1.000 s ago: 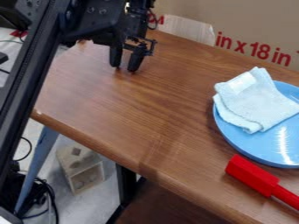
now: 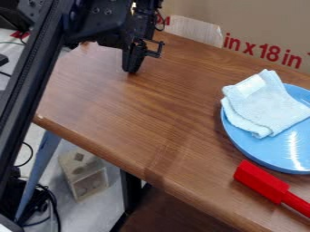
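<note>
My black gripper (image 2: 133,59) hangs at the top left over the wooden table (image 2: 145,127), its fingertips low near the surface and close together, with nothing visible between them. On the right a blue plate (image 2: 282,148) holds a folded pale cloth (image 2: 260,104). A red-handled tool (image 2: 260,181) lies at the front right beside the plate and runs out of view.
A cardboard box (image 2: 260,27) stands behind the table. The middle and left of the table are clear. Cables and a pale block (image 2: 85,177) are below the table's left edge.
The gripper's fingers have drawn closer together over the last second, while staying at much the same place. The plate, cloth and red tool have not moved.
</note>
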